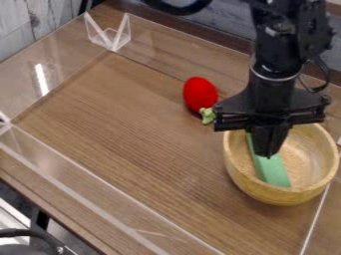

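Observation:
My gripper, a dark two-fingered unit on the arm coming from the top, hangs at the right over the back part of a yellow bowl. A long green object lies in the bowl, its upper end under the gripper. Whether the fingers touch it or hold anything is hard to tell. A red round object lies left of the gripper, with a small light-green item beside it.
A wooden table fills the view, its left and middle largely clear. A clear, V-shaped plastic piece stands at the back left. Dark shapes sit at the lower left edge.

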